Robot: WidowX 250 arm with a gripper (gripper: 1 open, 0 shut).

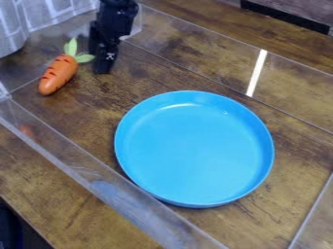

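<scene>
An orange toy carrot (57,74) with green leaves lies on the wooden surface at the upper left. My black gripper (104,53) is low beside its leafy top, just to the right of it. Its fingers are dark and small here, with nothing visible held between them; the carrot lies outside them. A large blue plate (194,148) fills the lower middle.
Clear plastic walls edge the area at the left and bottom, with crumpled translucent material (16,21) at the top left. The wooden surface (208,53) to the right of the gripper is clear, apart from a white strip (258,72).
</scene>
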